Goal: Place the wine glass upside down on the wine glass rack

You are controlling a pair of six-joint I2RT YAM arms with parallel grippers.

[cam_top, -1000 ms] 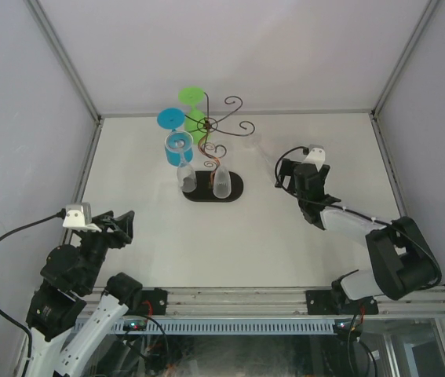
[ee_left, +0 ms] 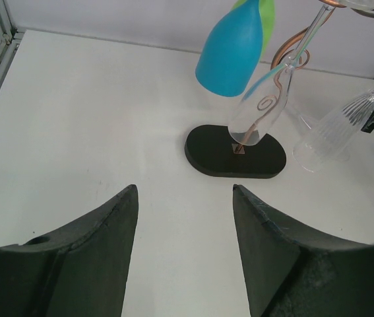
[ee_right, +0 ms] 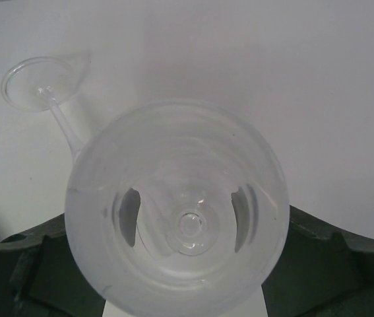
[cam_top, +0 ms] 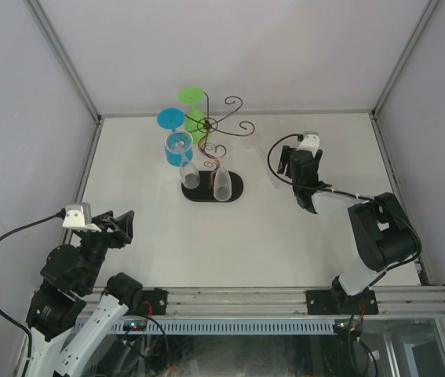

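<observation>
My right gripper (cam_top: 297,161) is shut on a clear wine glass (cam_top: 273,169); in the right wrist view its frosted bowl (ee_right: 177,277) fills the middle, and another clear stem with a round foot (ee_right: 38,82) shows behind it. The wire rack (cam_top: 206,126) stands on a black base (cam_top: 200,192) at the back middle, with blue, green and clear glasses hanging from it, among them a clear one (ee_left: 252,119) and a blue one (ee_left: 223,56). My left gripper (cam_top: 120,228) waits at the front left, open, nothing between its fingers.
The white table (cam_top: 167,251) is clear in front of the rack and at the left. Walls enclose it at the back and both sides.
My right gripper has moved upward in the top view, toward the back and slightly left, its arm following. The left arm and the rack look nearly unchanged.
</observation>
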